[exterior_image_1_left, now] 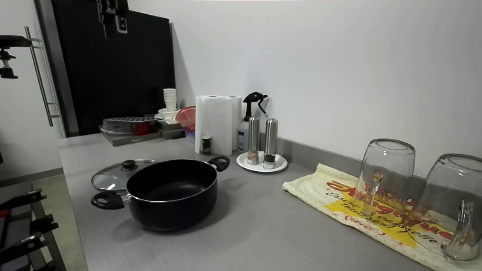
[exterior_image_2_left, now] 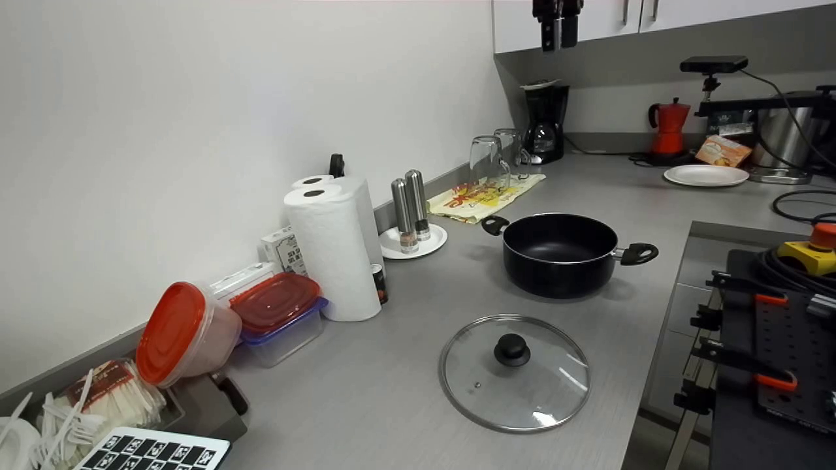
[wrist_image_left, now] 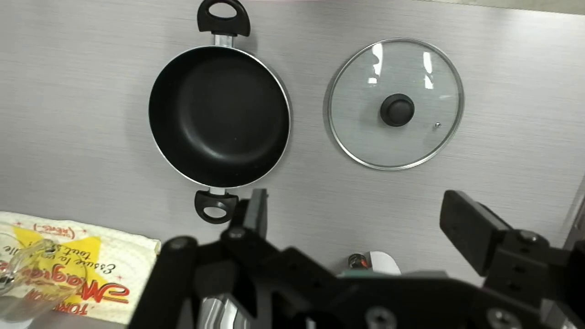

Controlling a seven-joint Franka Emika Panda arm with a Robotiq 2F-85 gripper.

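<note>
A black two-handled pot [exterior_image_1_left: 171, 203] stands uncovered and empty on the grey counter. Beside it, flat on the counter and apart from it, lies a glass lid [exterior_image_2_left: 486, 391] with a black knob [wrist_image_left: 397, 110]. My gripper is open, its fingers wide apart and nothing between them. It hangs high above the counter; only its lower end shows at the top edge of exterior view 1 and of exterior view 2. From the wrist, both pot and lid are seen from above, beyond the fingertips.
Two metal grinders stand on a white plate [exterior_image_2_left: 433, 244] near paper towel rolls [exterior_image_2_left: 333, 258] by the wall. Upturned glass mugs [exterior_image_1_left: 386, 180] rest on a printed cloth [exterior_image_1_left: 316, 180]. Plastic containers [exterior_image_2_left: 188, 337] sit at the far end. Counter around the lid is clear.
</note>
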